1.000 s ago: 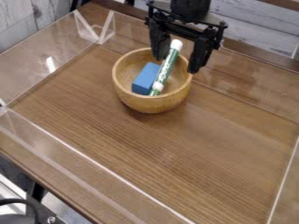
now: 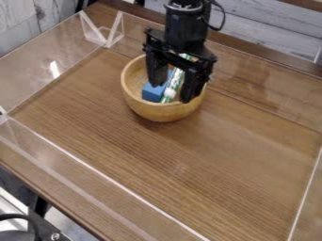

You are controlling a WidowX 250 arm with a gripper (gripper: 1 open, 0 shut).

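My black gripper (image 2: 175, 73) hangs over the wooden bowl (image 2: 160, 108), open, its two dark fingers reaching down on either side inside the rim. In the bowl lie a blue block (image 2: 152, 92) and a white and green cylindrical item (image 2: 172, 88), both partly hidden by the gripper.
The wooden table (image 2: 151, 174) is clear in front and to the right. Pale raised edges run along its sides, with white brackets at the left. A black cable arches above the arm, and a dark object sits at the lower left corner.
The gripper has come down and toward the viewer from above the back of the bowl, and now covers more of the items inside.
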